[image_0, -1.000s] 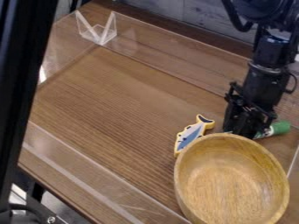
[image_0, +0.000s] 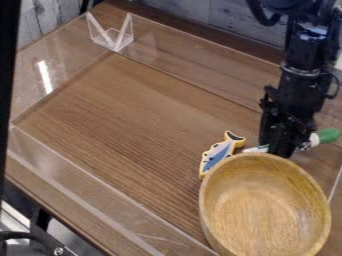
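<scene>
My black gripper (image_0: 283, 135) is low at the right, just behind a large round wooden bowl (image_0: 265, 215). It is shut on a long object with a green end (image_0: 325, 135) and a pale part, which it largely hides. A small yellow, blue and white toy (image_0: 218, 155) lies just left of the gripper, by the bowl's back rim.
The wooden table (image_0: 134, 120) is clear in the middle and left. A clear angular holder (image_0: 111, 30) stands at the back left. Transparent strips run along the table's edges.
My gripper has risen slightly, and the green-ended object has shifted a little up and to the right. The bowl and toy have not visibly moved.
</scene>
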